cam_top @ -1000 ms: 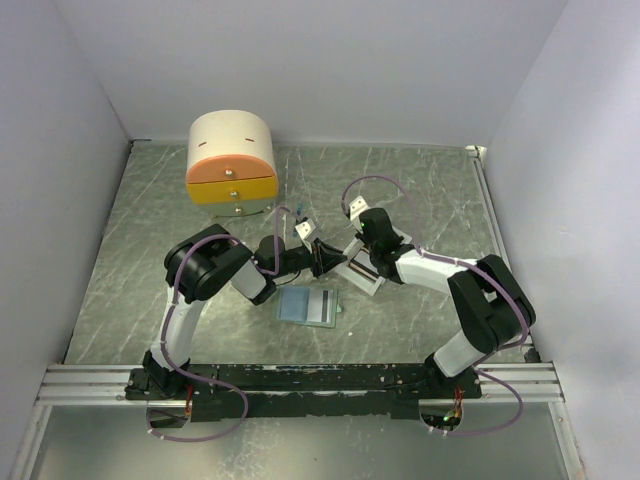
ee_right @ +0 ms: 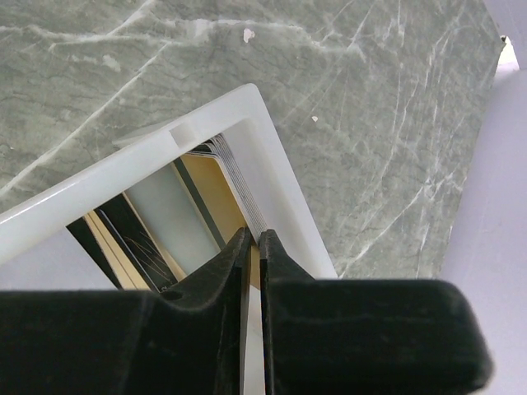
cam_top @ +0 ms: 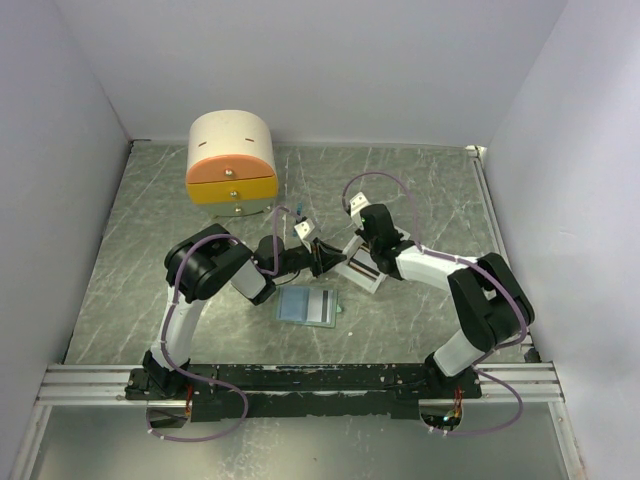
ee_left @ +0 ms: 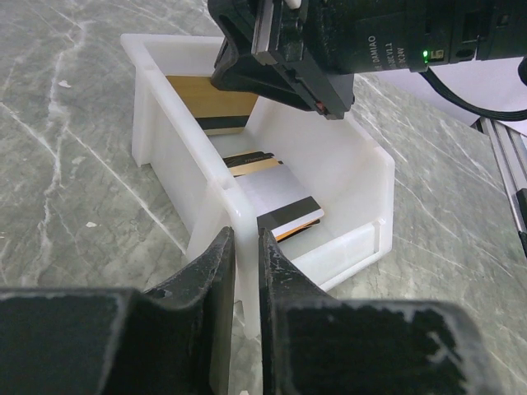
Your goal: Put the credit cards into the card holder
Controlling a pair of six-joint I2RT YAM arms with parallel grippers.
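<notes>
My left gripper is shut on the near wall of a white open box (ee_left: 177, 156). Inside the box lie several credit cards, among them a silver one with a black stripe (ee_left: 284, 197) and a gold one (ee_left: 216, 99) at the far end. My right gripper reaches into that end, fingertips together beside a gold card (ee_right: 212, 193) and some thin pale card edges (ee_right: 239, 185); I see no card clearly between them. Flat on the table, the open card holder (cam_top: 293, 304) shows a blue left half and a pale, dark-striped right half.
A rounded cabinet (cam_top: 231, 160) with orange and yellow drawers stands at the back left. A small bluish item (cam_top: 299, 209) lies to its right. Both arms crowd the middle of the table; its front right is clear.
The right gripper has shifted very slightly at the box. Its fingers have closed beside the cards at the far end and caught none of them. The left arm, the box and the card holder look unmoved.
</notes>
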